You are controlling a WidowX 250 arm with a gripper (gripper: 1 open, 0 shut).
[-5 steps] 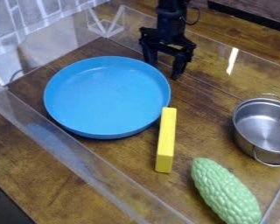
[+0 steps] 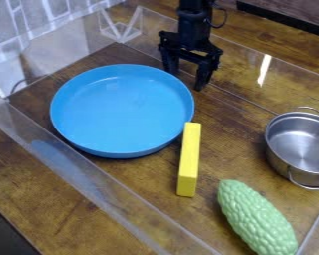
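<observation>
My black gripper [image 2: 187,62] is at the top centre, low over the wooden surface behind a blue plate [image 2: 119,105]. Its fingers are open, with nothing between them. A yellow block [image 2: 190,159] lies just right of the plate. A steel pot [image 2: 298,149] stands at the right edge, and a green bumpy vegetable, perhaps a toy [image 2: 255,214], lies at the lower right.
Clear walls surround the wooden surface [image 2: 235,105]. Bare wood lies between the gripper and the pot, and around the yellow block.
</observation>
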